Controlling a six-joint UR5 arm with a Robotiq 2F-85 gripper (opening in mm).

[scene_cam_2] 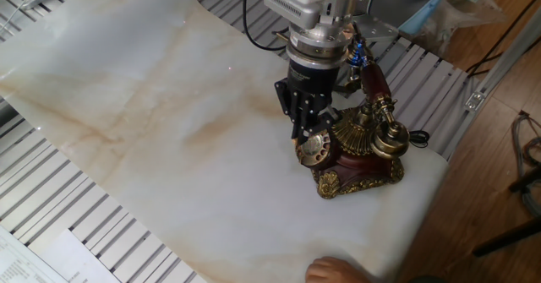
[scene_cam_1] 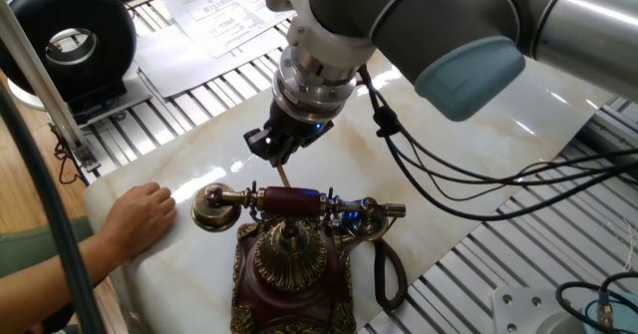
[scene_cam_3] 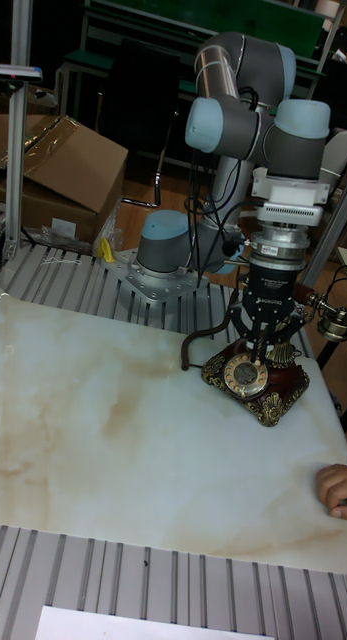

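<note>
An old-style telephone (scene_cam_1: 291, 284) in dark red and brass stands on the marbled sheet. Its handset (scene_cam_1: 289, 201) rests across the cradle, and the round rotary dial (scene_cam_2: 315, 149) faces the gripper's side. My gripper (scene_cam_1: 280, 159) is shut on a thin wooden stick (scene_cam_1: 284, 176) that points down. In exterior view 2, the stick (scene_cam_2: 294, 134) has its lower end close to the dial's edge; whether it touches is unclear. Exterior view 3 has the gripper (scene_cam_3: 256, 348) just above the dial (scene_cam_3: 246, 377), its fingertips hard to make out.
A person's hand (scene_cam_1: 146, 214) lies on the marbled sheet (scene_cam_2: 110, 148) beside the telephone. The phone's dark cord (scene_cam_1: 389, 274) curls at one side. Loose black cables (scene_cam_1: 469, 210) hang from the arm. Most of the sheet is bare.
</note>
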